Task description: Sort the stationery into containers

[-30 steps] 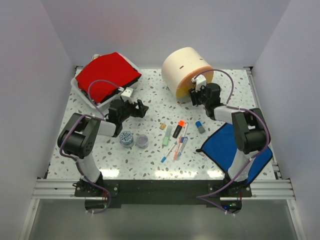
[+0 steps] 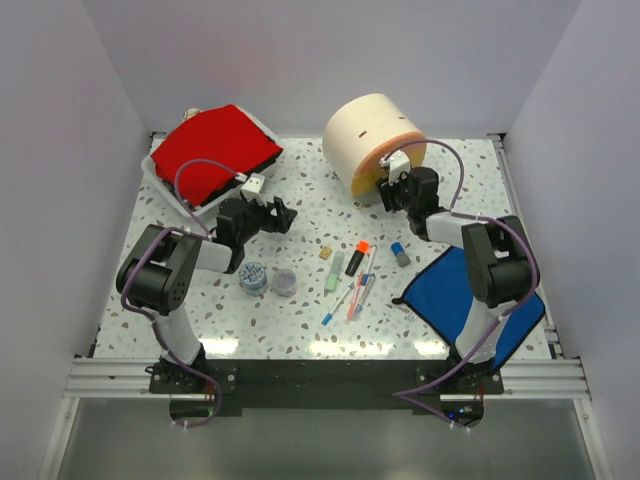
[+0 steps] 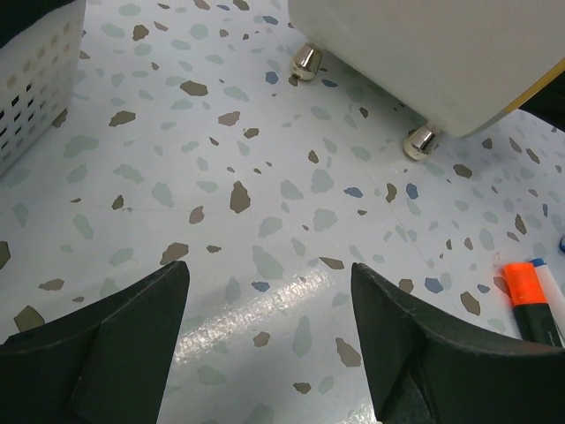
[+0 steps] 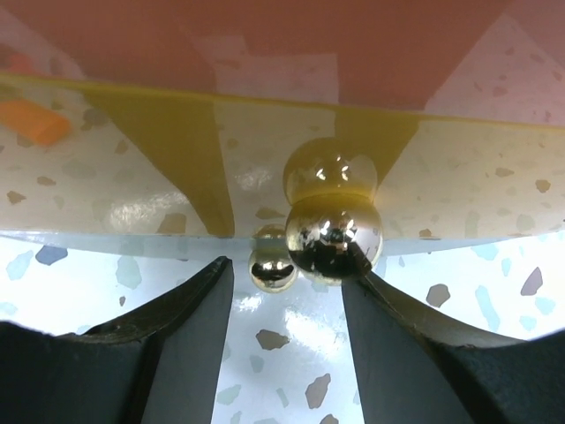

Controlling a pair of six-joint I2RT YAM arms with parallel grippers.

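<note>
A cream rounded container [image 2: 362,135] with an amber front stands at the back, right of centre. My right gripper is at that front, fingers apart, with a shiny gold knob [image 4: 334,237] just above and close to its right fingertip; contact cannot be told. Over bare table my left gripper [image 2: 288,216] hangs open and empty. Stationery lies mid-table: an orange-and-black marker [image 2: 357,258], a pale green item [image 2: 334,271], a blue-and-white pen [image 2: 336,306], several slim pens [image 2: 362,292], a small tan block [image 2: 325,253] and a blue-grey piece [image 2: 400,254].
A white basket [image 2: 268,133] with red cloth [image 2: 205,150] sits at the back left. Two round tubs, one blue-patterned [image 2: 253,278] and one clear [image 2: 285,283], stand near the left arm. A blue cloth [image 2: 450,290] covers the front right. Front centre is clear.
The right gripper has shifted very slightly at the container's front. The left arm, the container and the stationery look unchanged.
</note>
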